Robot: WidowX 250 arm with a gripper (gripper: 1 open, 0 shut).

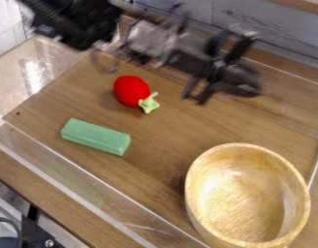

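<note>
My gripper (213,73) is blurred in the upper middle, raised above the table, and its fingers are too unclear to tell whether they are open or shut. Below it to the left lies a red object with a green top (133,92), like a tomato or pepper, apart from the gripper. A green rectangular block (96,136) lies at the lower left of the wooden table.
A large wooden bowl (246,199) stands at the front right. The middle and back right of the table (239,121) are clear. Clear barriers edge the table, with a grey wall (271,39) at the back.
</note>
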